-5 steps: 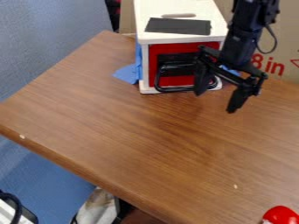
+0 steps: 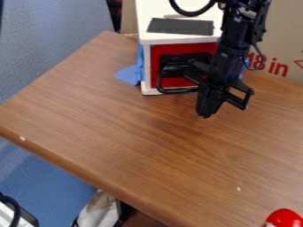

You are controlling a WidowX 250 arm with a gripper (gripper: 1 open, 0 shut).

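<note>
My black gripper (image 2: 206,110) hangs low over the wooden table (image 2: 106,151), just in front of a toy oven (image 2: 161,37) with a white body and red front. The oven has a dark panel on top and a black handle on its door. The gripper's upper part overlaps the right side of the red front in the view. Its fingers point down, and whether they are open or shut is hard to tell.
A blue cloth (image 2: 130,74) lies left of the oven. A cardboard box (image 2: 279,53) stands behind at right. A red object (image 2: 284,218) sits at the bottom right corner. The middle and left of the table are otherwise clear.
The arm and gripper have moved a little left and toward the front, still by the oven's right side. The oven looks unmoved.
</note>
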